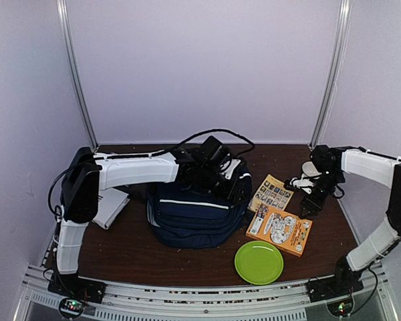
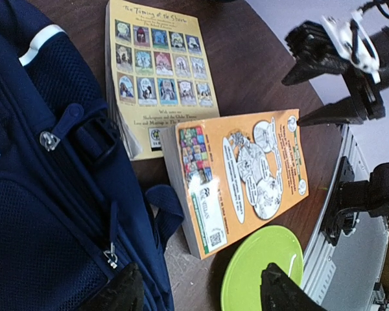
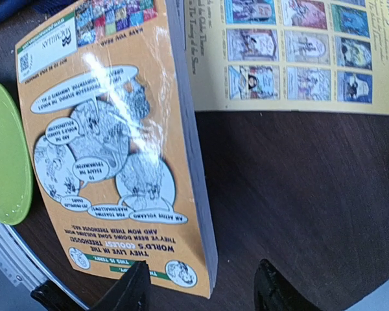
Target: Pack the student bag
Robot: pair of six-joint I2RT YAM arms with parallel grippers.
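The navy backpack (image 1: 190,221) fills the middle of the table, with my left gripper (image 1: 235,187) open above it. In the left wrist view its fingers frame the bag's edge, empty. An orange book (image 1: 279,229) (image 3: 110,162) lies right of the bag, beside a yellow book (image 1: 273,192) (image 2: 159,65). My right gripper (image 1: 307,204) hangs over the orange book's right end; in the right wrist view its fingers (image 3: 272,288) are parted, nothing clearly held between them.
A green plate (image 1: 258,263) sits at the front. A white bowl (image 1: 310,167) is partly hidden behind the right arm. A white book (image 1: 109,206) lies at left. Bare table shows front left.
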